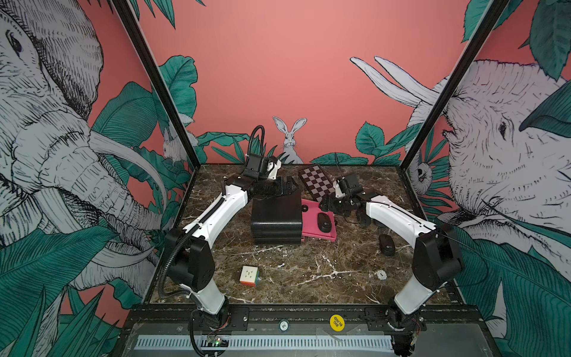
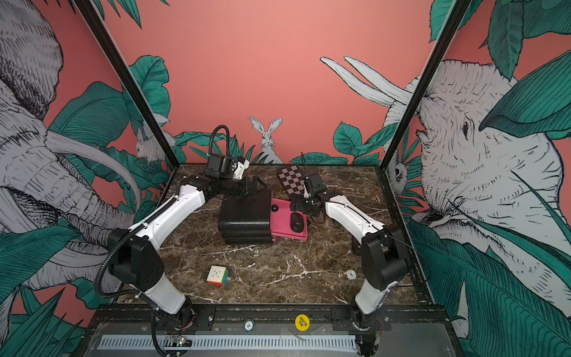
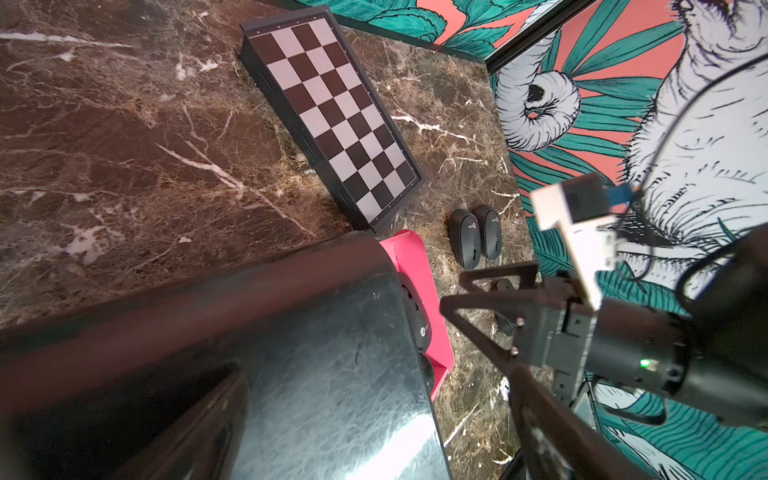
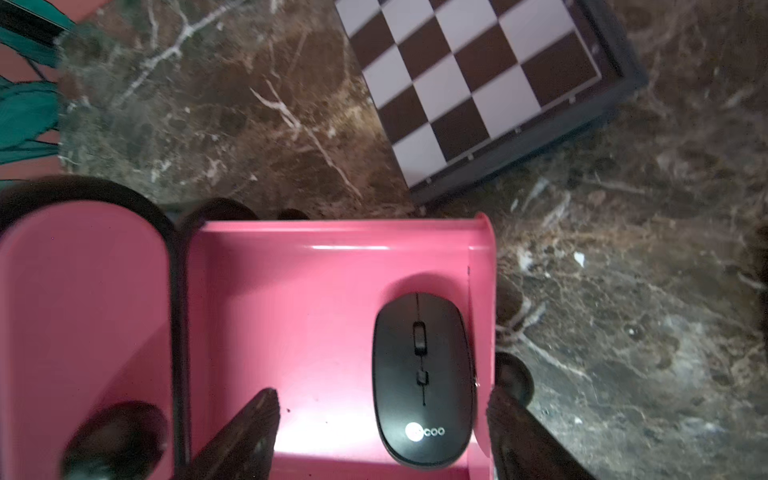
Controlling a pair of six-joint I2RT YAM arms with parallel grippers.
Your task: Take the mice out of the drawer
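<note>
A black mouse (image 4: 422, 380) lies in the pulled-out pink drawer (image 4: 272, 304), against its front wall. My right gripper is open above the drawer, its fingers spread wide on either side of the mouse with nothing held between them. In the top left view that mouse (image 1: 324, 222) is clear of the gripper. My left gripper hovers over the top of the black drawer box (image 1: 276, 211), fingers apart and empty. Two more mice (image 3: 465, 238) stand side by side on the table, and a further mouse (image 1: 386, 244) rests right of the drawer.
A checkered board box (image 3: 336, 120) lies behind the drawer box. Round black knobs (image 4: 513, 379) stick out from the drawer fronts. A puzzle cube (image 1: 249, 275) and a small pale disc (image 1: 381, 275) sit on the table toward the front. The front middle is clear.
</note>
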